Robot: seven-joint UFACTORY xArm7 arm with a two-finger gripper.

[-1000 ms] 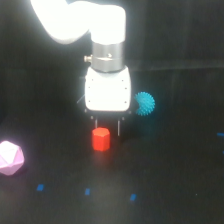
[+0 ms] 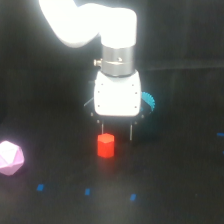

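A small red block [image 2: 106, 146] with an angular outline sits on the dark surface, just left of centre. My white gripper [image 2: 116, 132] reaches down from the top, its two thin dark fingers apart and nothing visible between them. Its left finger [image 2: 102, 128] appears right above the block's upper left edge; the right finger stands clear to the right of the block. Whether the left finger touches the block I cannot tell. Behind the hand, a blue spiky ball [image 2: 148, 101] is partly hidden. A pink faceted ball [image 2: 10, 158] lies at the left edge.
Small blue marks [image 2: 87, 191] dot the dark surface in front, with another blue mark [image 2: 220, 135] at the right edge. The right side and the front of the surface are otherwise clear.
My gripper has shifted right and slightly down in the view, with its fingers looking wider apart. The red block has moved a little right and toward the front. The pink ball has stayed put.
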